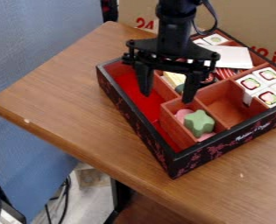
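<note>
My black gripper [167, 84] hangs over the left part of a black, patterned box [165, 156] with red inner compartments. Its two fingers are spread open, one above the empty red left compartment [141, 103], the other near the middle dividers. A cream piece shows behind the gripper, between the fingers; I cannot tell that it is held. A green piece [199, 123] with a pink one beside it sits in the front compartment. Patterned white squares [264, 87] fill part of the right side.
The box stands on a wooden table [64, 96], clear to the left. A cardboard box stands behind. A white card [234, 57] lies at the back. The table's left edge drops to the floor, where cables show.
</note>
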